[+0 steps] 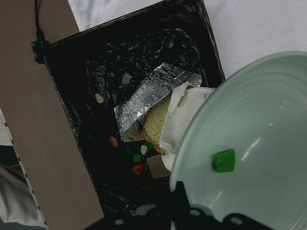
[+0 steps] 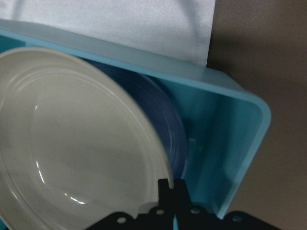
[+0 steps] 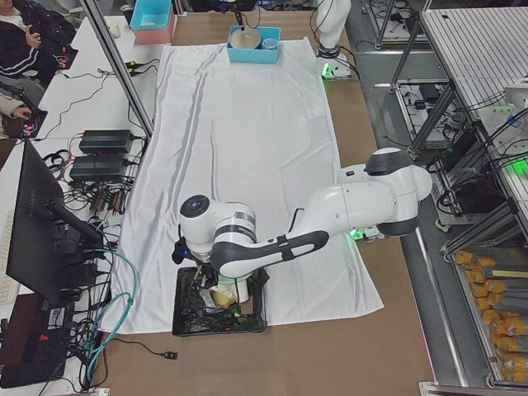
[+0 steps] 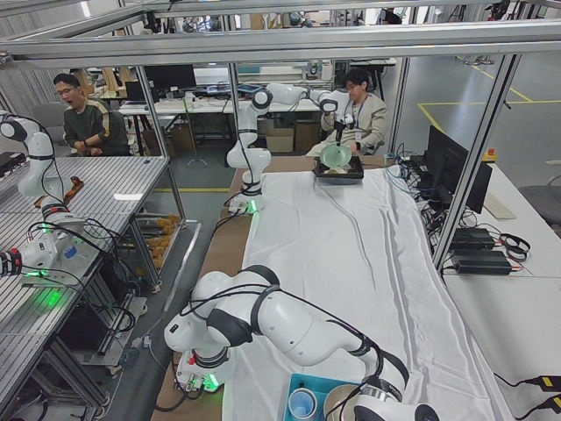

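Observation:
My left gripper is shut on the rim of a pale green bowl [image 1: 249, 120], which holds a green piece [image 1: 224, 161] and hangs over a black bag-lined bin [image 1: 105, 62] containing foil [image 1: 148, 91], bread [image 1: 156, 122], paper and small scraps. My right gripper is shut on the rim of a cream bowl [image 2: 76, 139] over a blue plate or bowl [image 2: 170, 129] in a light blue crate [image 2: 240, 103] at the far end of the cloth.
The white cloth [image 3: 239, 132] between bin and crate is clear. A monitor [image 3: 33, 231], power units and cables line the left side.

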